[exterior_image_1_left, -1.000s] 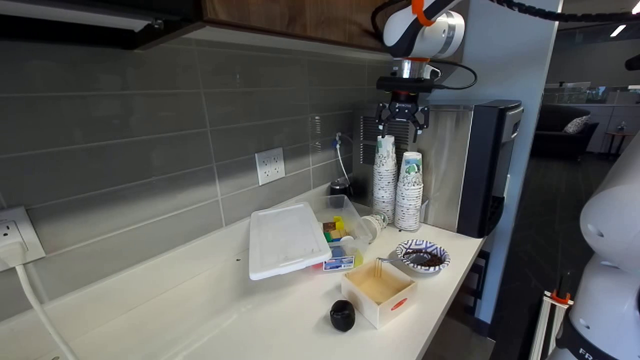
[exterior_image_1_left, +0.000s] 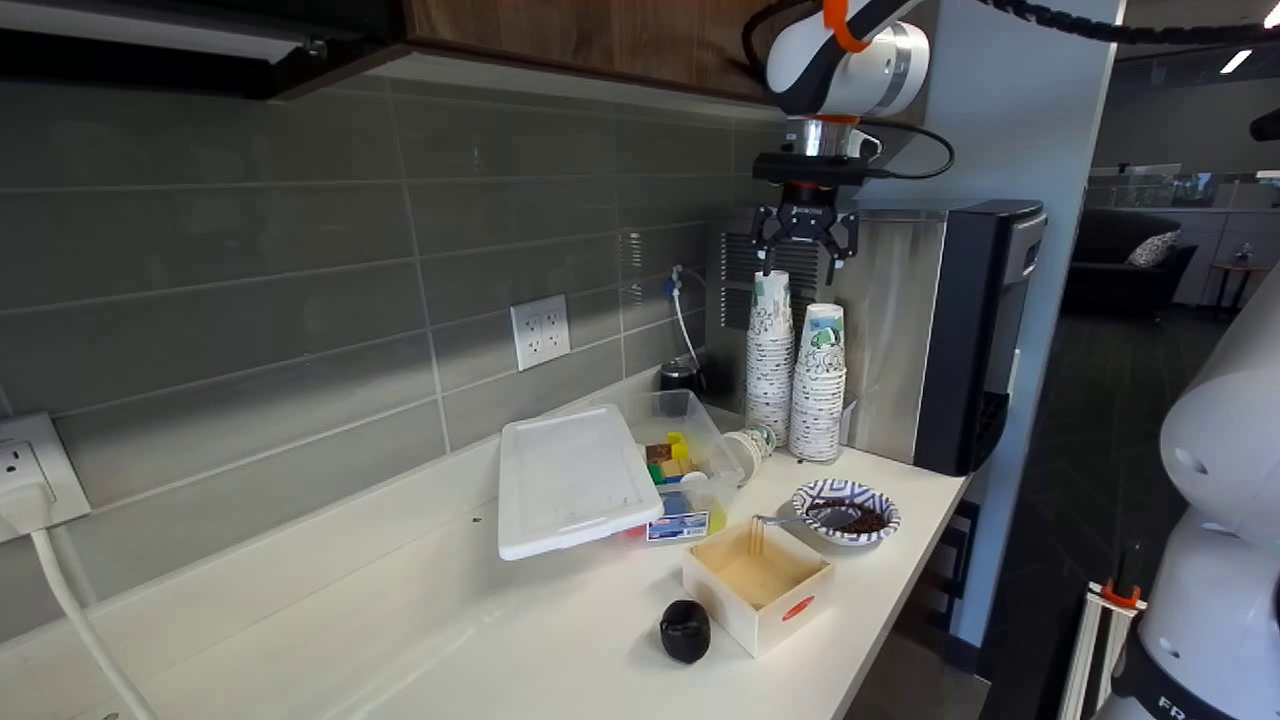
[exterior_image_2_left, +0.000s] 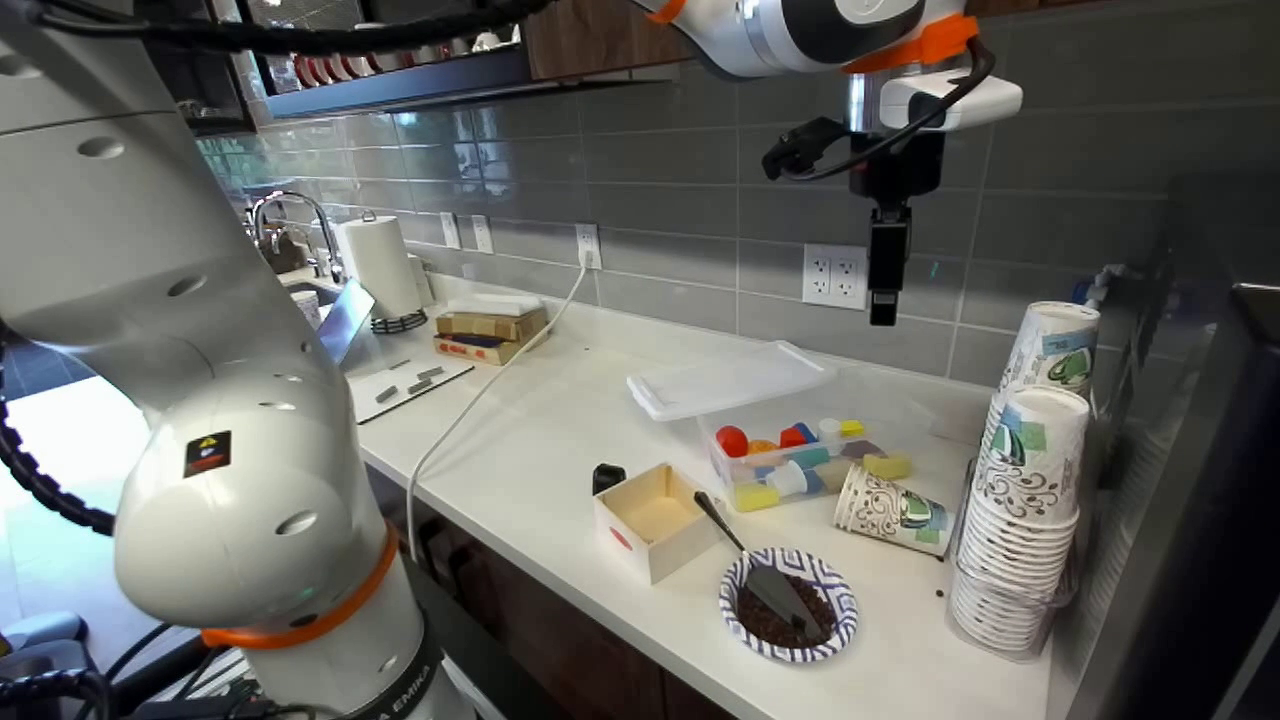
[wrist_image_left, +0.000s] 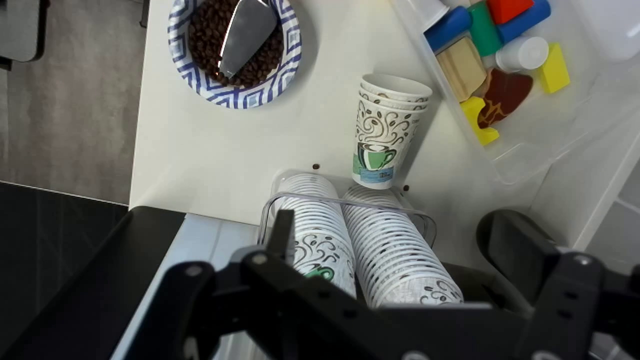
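My gripper (exterior_image_1_left: 799, 269) stands open, pointing down, with nothing held between its fingers. In exterior view 1 it is high over the counter, close to the tops of two tall stacks of upside-down paper cups. The taller stack (exterior_image_1_left: 769, 360) is nearer the wall; the shorter stack (exterior_image_1_left: 818, 402) is beside it. Looking down in the wrist view, both stacks show between the spread fingers. A short nest of paper cups (wrist_image_left: 384, 132) lies on its side by the stacks' base. Coffee beans fill a patterned bowl (exterior_image_2_left: 732, 606), where a scoop (exterior_image_2_left: 786, 594) rests.
An open wooden box (exterior_image_2_left: 654, 528) and a small black object (exterior_image_1_left: 685, 631) sit along the counter. A clear bin (wrist_image_left: 498, 162) of colourful blocks has its white lid (exterior_image_1_left: 576, 474) tilted against it. The steel-and-black machine (exterior_image_1_left: 894, 336) stands close beside the stacks.
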